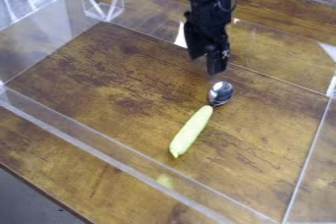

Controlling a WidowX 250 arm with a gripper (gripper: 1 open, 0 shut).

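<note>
My black gripper [210, 50] hangs at the upper middle of the view, fingers pointing down and open, with nothing seen between them. Below it and slightly right, a shiny silver spoon-like object [221, 94] lies on the wooden surface. Farther down, a long pale yellow-green object [191, 132], like a corn cob or vegetable, lies diagonally, its upper end touching the silver one.
Clear low walls [53, 120] border the wooden work area [105, 81]. A white patch shows behind the gripper. The left and right parts of the surface are bare.
</note>
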